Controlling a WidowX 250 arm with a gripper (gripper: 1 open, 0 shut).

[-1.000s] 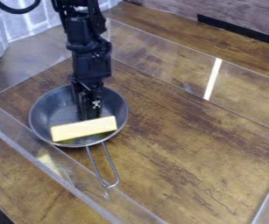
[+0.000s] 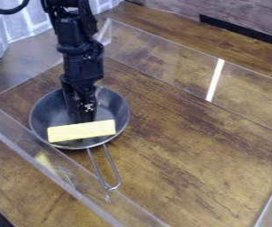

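A dark grey pan with a long wire handle rests on the wooden table at left. In its front part lies a pale yellow block. My black gripper reaches down from the upper left into the back of the pan, behind the block; its fingers are dark against the pan, so their opening is hard to make out.
The wooden table is clear to the right, with a white strip of light on the clear panel behind it. Clear panels run along the left front and edges, and a pale crumpled covering is at the upper left.
The yellow block has shifted very slightly toward the left and back in the pan since a second ago. The arm has moved only slightly.
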